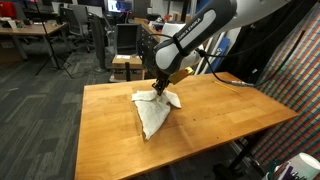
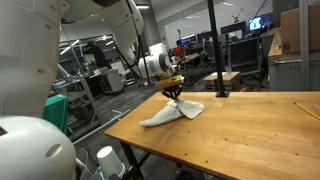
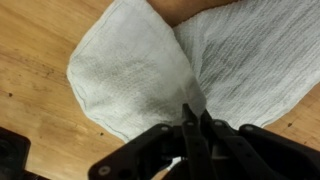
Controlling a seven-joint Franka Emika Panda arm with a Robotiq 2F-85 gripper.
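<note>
A white cloth [image 1: 153, 112] lies crumpled on the wooden table, one end spread toward the front. Part of it is drawn up to a peak, and my gripper [image 1: 159, 91] is shut on that peak just above the tabletop. In the second exterior view the cloth [image 2: 172, 112] rises to the gripper [image 2: 175, 95] in the same way. Seen from the wrist, the cloth [image 3: 135, 65] fills most of the picture and folds run up to the fingertips of the gripper. The exact pinched edge is partly hidden by the dark fingers.
Bare tabletop [image 1: 105, 130] lies to the left and front of the cloth, with more free room to its right. Chairs and desks stand beyond the table. A small dark object [image 3: 12, 150] shows at the wrist view's lower left.
</note>
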